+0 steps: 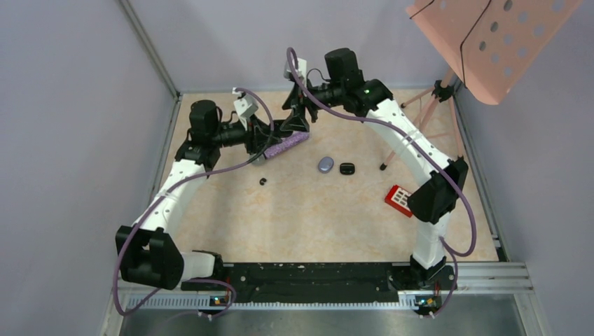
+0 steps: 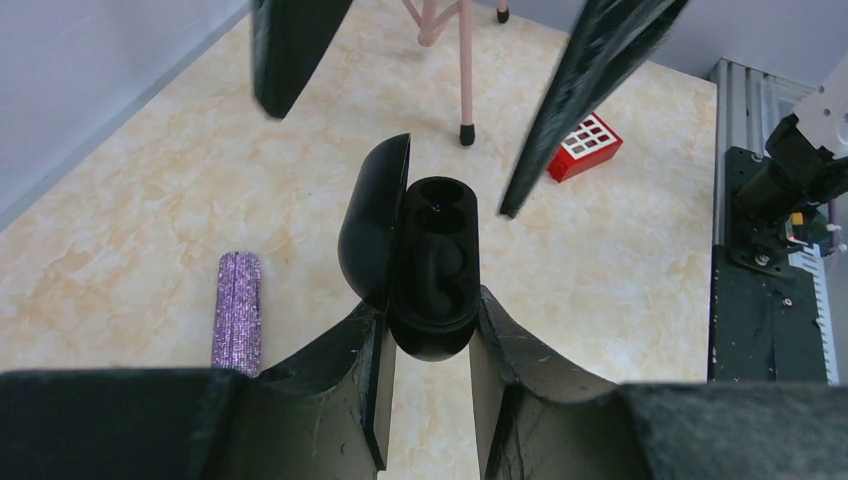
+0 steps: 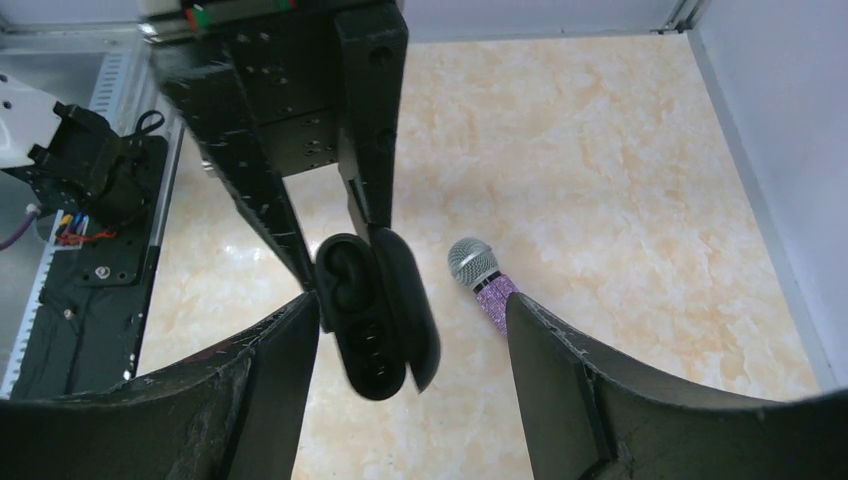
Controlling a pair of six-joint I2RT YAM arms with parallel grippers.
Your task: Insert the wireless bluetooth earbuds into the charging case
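Observation:
The black charging case (image 2: 436,300), its lid (image 2: 375,220) swung open, is held between the fingers of my left gripper, clear of the table. In the right wrist view, one of its wells (image 3: 347,275) shows a rounded shape, maybe an earbud; the other well (image 3: 372,365) looks hollow. My right gripper stands open, its two fingers (image 3: 548,350) spread wide around the case's side with nothing gripped. A small black object, likely an earbud (image 1: 263,181), lies on the table left of centre in the top view.
A microphone with a purple glittery handle (image 3: 497,298) lies below the grippers. A grey oval object (image 1: 326,164) and a small black box (image 1: 347,169) sit mid-table. Towards the right are a red box (image 1: 399,200) and a pink stand (image 1: 426,108). The front table area is clear.

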